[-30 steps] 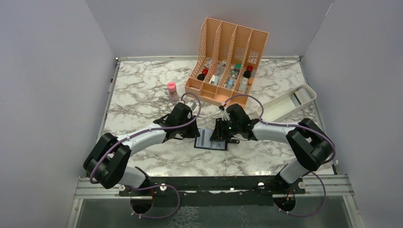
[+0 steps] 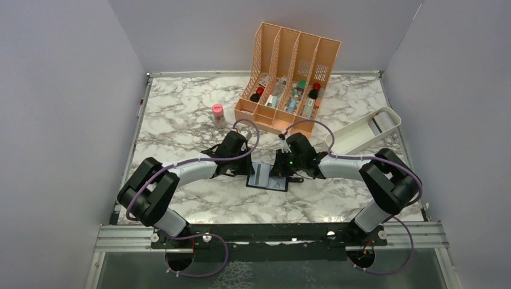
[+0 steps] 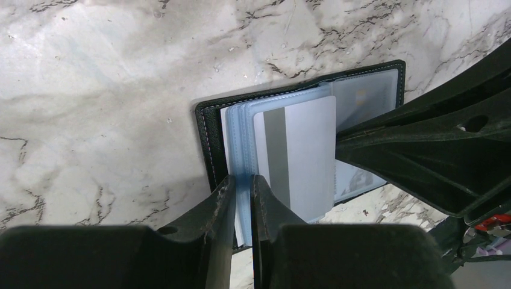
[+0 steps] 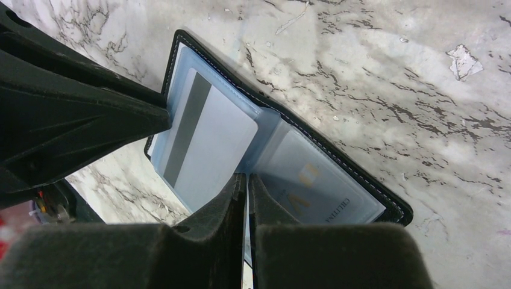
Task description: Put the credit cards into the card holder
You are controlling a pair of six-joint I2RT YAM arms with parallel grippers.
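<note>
The black card holder lies open on the marble table, with clear sleeves. A white card with a grey stripe sits on its left-hand stack of sleeves, also seen in the right wrist view. My left gripper is at that stack's outer edge, fingertips slightly apart; what lies between them is unclear. My right gripper is shut at the inner edge of the striped card and sleeves, seemingly pinching a thin edge there. Each gripper partly hides the holder in the other's wrist view.
An orange divided organizer holding small items stands at the back. A pink-lidded bottle is to its left, a white tray at the right. The table's front and left areas are clear.
My left gripper has moved a little right, onto the card holder, and its arm has shifted with it. My right gripper has moved only slightly; the holder stays in place.
</note>
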